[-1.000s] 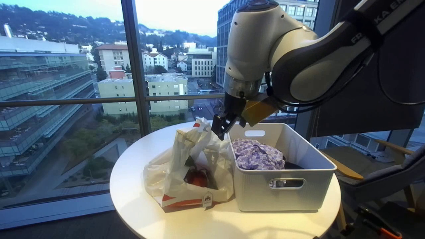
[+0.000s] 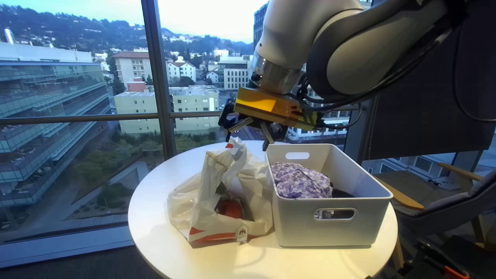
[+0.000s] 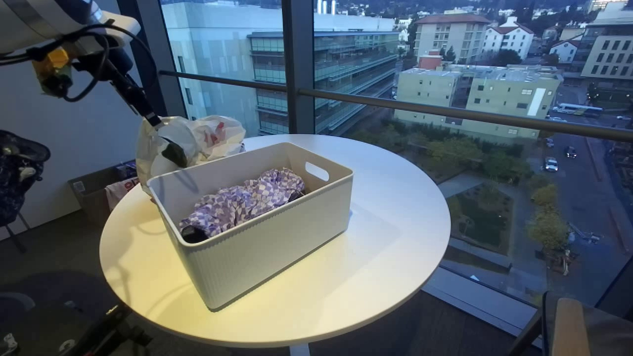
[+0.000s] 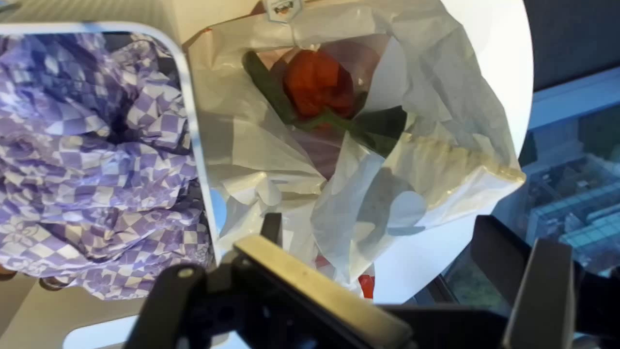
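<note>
A white plastic bag (image 2: 251, 186) stands crumpled on the round table, left of a bin in exterior view 1. Through its opening shows a red, round item (image 4: 318, 81) with dark green parts beside it. My gripper (image 2: 247, 135) is tilted over the bag's top and stands open. In the wrist view, the spread fingers (image 4: 552, 285) have nothing clasped between them, with bag folds and bare table beyond. The light grey bin (image 3: 267, 252) holds bunched purple-and-white checked cloth (image 4: 116, 174). From exterior view 2, the fingertips look close to the bag; contact cannot be told.
The bin's near wall and rim stand right beside the bag. Bare white table (image 3: 391, 219) lies on the bin's far side. Window glass and a metal rail (image 2: 83, 118) run behind; a chair (image 2: 446, 204) is at the right.
My gripper has rotated and tilted, its fingers now spread across the view above the bag. The wrist has shifted slightly left and higher. Bag and bin look unmoved.
</note>
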